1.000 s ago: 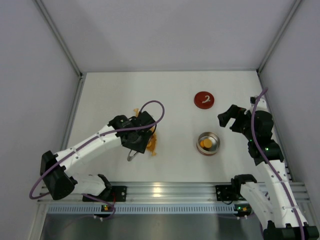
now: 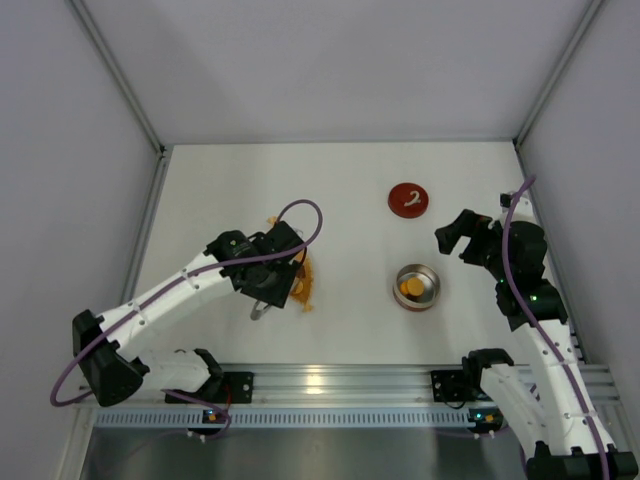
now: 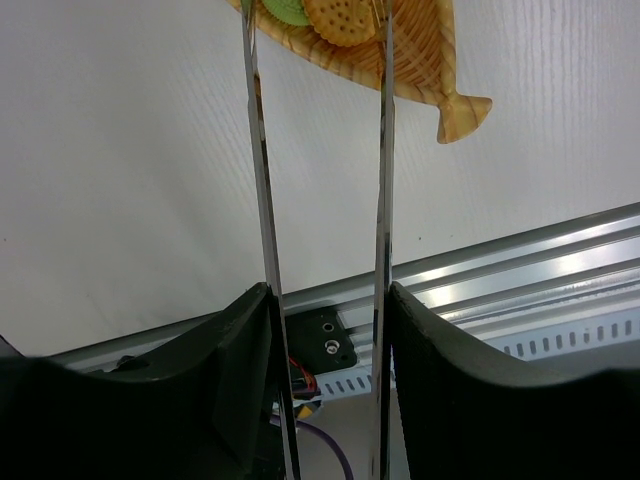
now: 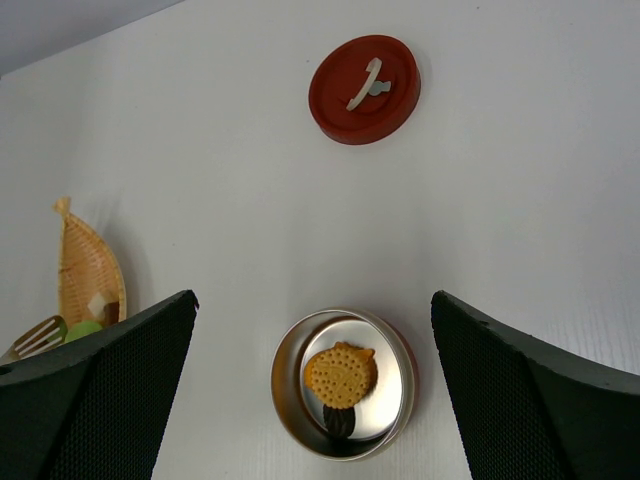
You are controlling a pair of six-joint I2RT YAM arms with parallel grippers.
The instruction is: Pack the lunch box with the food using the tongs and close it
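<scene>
My left gripper stands open over the fish-shaped woven basket (image 3: 425, 45), with the metal arms of tongs (image 3: 262, 180) against the inner sides of its wide-set fingers. The tong tips spread to either side of a round biscuit (image 3: 342, 20), beside a green item (image 3: 287, 10). Whether they touch the biscuit is unclear. A round steel lunch box (image 2: 430, 285) holds a round biscuit, an orange item under it and, in the right wrist view, a dark ridged item (image 4: 339, 421). Its red lid (image 2: 408, 200) with a pale handle lies apart behind it. My right gripper is open and empty, to the box's right.
White table (image 2: 350, 215) lies clear between basket and box, and at the back left. A metal rail (image 2: 340, 378) borders the front edge. Grey walls close in the sides and back. The left arm hides much of the basket from above.
Over the last second my left arm has shifted slightly left with the tongs. The right arm, box and lid have stayed put.
</scene>
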